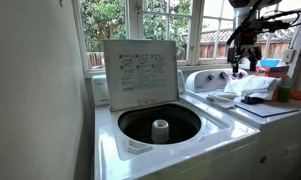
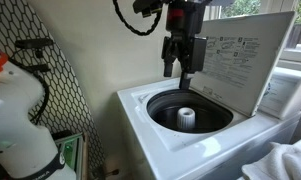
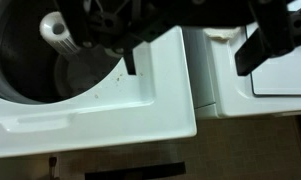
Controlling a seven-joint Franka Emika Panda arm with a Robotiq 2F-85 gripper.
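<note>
A white top-loading washing machine [image 1: 170,155] stands with its lid [image 1: 142,72] raised. Inside its dark drum [image 2: 215,112] the pale agitator [image 1: 160,131] shows, and no clothes can be made out in the visible part. My gripper [image 2: 177,72] points downward with its two fingers apart and nothing seen between them. In the wrist view, the gap of the gripper lies over the washer's front right corner and the edge of the neighbouring machine. A white cloth [image 1: 252,87] lies heaped on that machine, at the right.
The neighbouring white appliance [image 1: 275,115] also carries a box [image 1: 272,68] and a green item [image 1: 284,92]. Windows [image 1: 220,30] line the back, and a bare wall [image 1: 35,90] bounds the left. The raised lid forms a tall obstacle behind the drum.
</note>
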